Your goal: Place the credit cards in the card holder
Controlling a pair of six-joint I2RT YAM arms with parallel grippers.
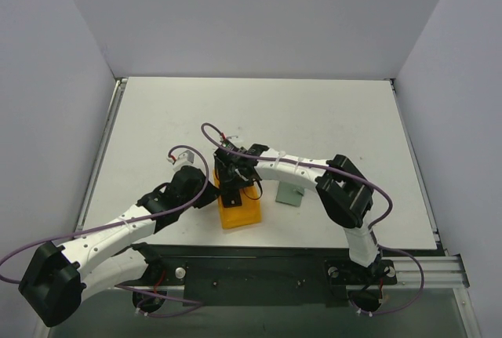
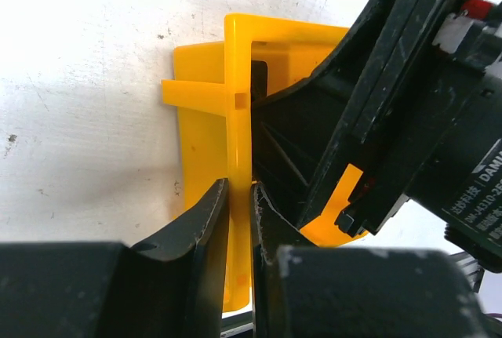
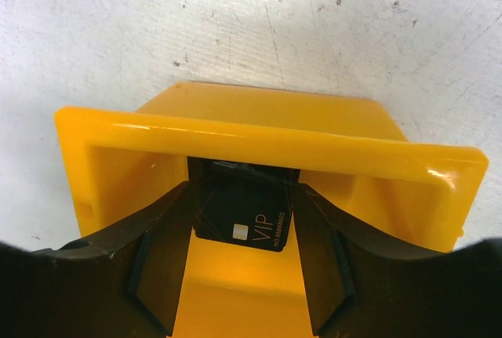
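A yellow holder point(image 1: 249, 218) stands left of the table's middle, with a black card point(image 1: 232, 198) inside. Chip and "VIP" lettering on the black card point(image 3: 245, 211) face up in the right wrist view; its upper end passes under the holder's rim. My left gripper is shut on the side wall of the yellow holder point(image 2: 238, 142). Over the holder's opening, my right gripper is open, its fingers point(image 3: 169, 236) on either side of the card. Whether they touch it I cannot tell.
A flat grey-green item point(image 1: 289, 194) lies on the table to the right of the yellow holder, below the right forearm. Both arms crowd round the holder. The back and far right of the white table point(image 1: 337, 118) are clear.
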